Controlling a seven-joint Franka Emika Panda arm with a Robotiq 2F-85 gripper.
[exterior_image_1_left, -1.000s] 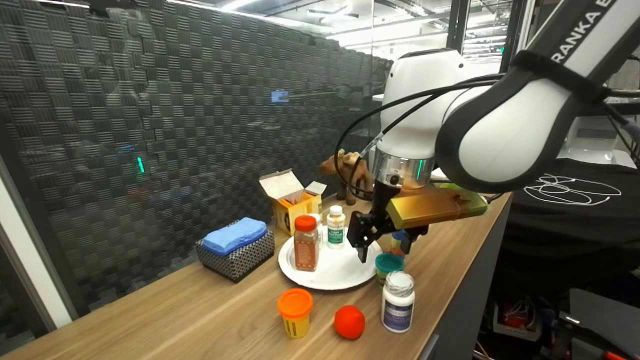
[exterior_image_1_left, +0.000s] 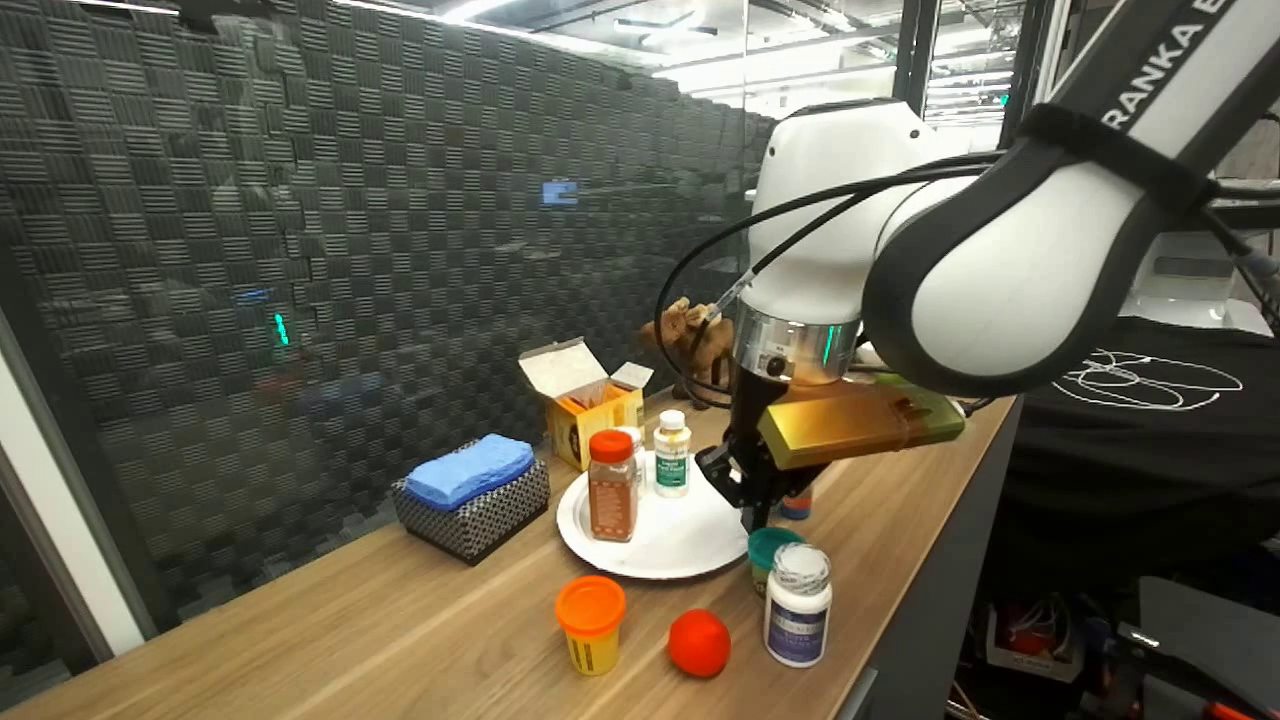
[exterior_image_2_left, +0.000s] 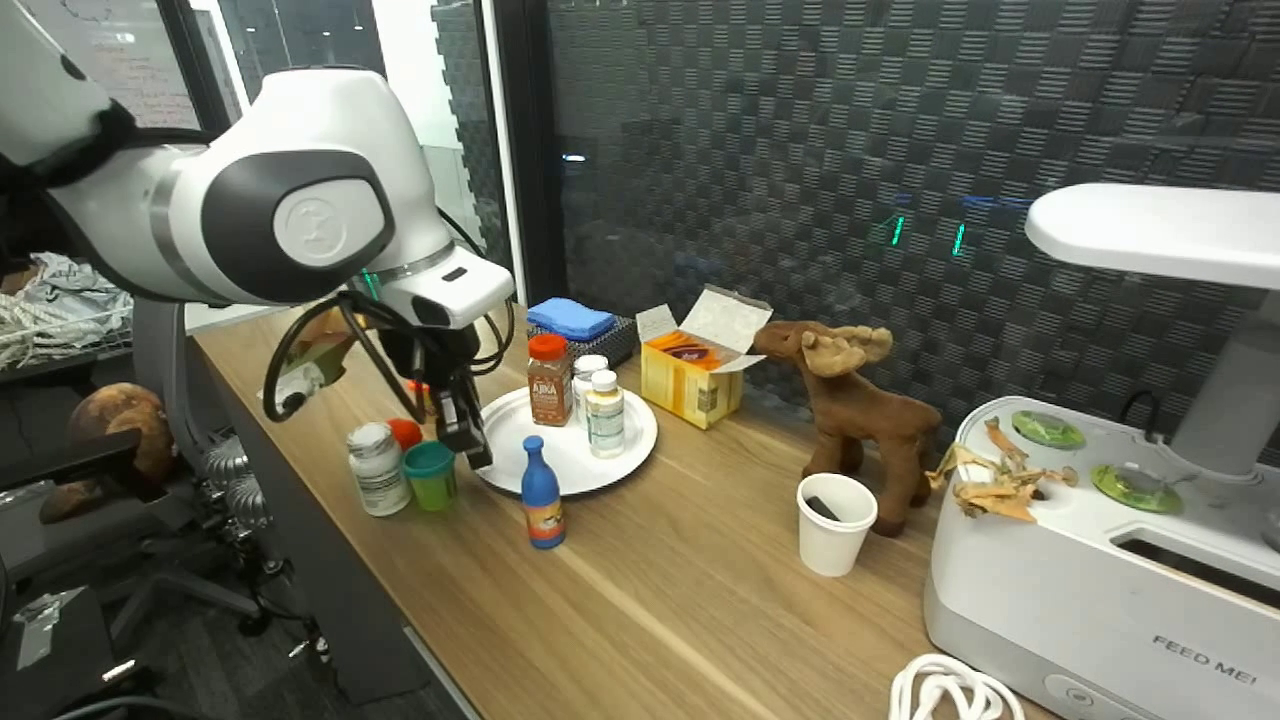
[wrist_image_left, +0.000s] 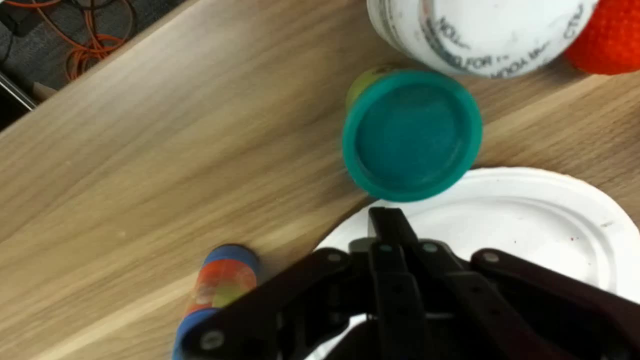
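My gripper is shut, with nothing showing between its fingers, and hangs over the near rim of the white plate (wrist_image_left: 540, 234). Just beyond the fingertips in the wrist view is the teal lid of a green tub (wrist_image_left: 414, 138), standing on the table at the plate's edge. A white pill bottle (exterior_image_1_left: 798, 606) stands right beside that tub. On the plate are a red-capped spice jar (exterior_image_1_left: 613, 492), a white bottle with a green label (exterior_image_1_left: 672, 456) and another white bottle (exterior_image_2_left: 588, 378). The blue bottle (exterior_image_2_left: 541, 494) stands off the plate.
An orange-lidded tub (exterior_image_1_left: 591, 624) and a red ball (exterior_image_1_left: 698, 643) sit at the front. A tea box (exterior_image_2_left: 693, 382), a toy moose (exterior_image_2_left: 858, 408), a white cup (exterior_image_2_left: 833, 528) and a tissue box with a blue sponge (exterior_image_1_left: 468, 472) stand around. The table beyond the blue bottle has a white cup, a toy moose and a white cable on it.
The gripper's fingers were spread and are now closed together, and the gripper has come slightly lower. The green tub and the pill bottle have shifted very slightly.
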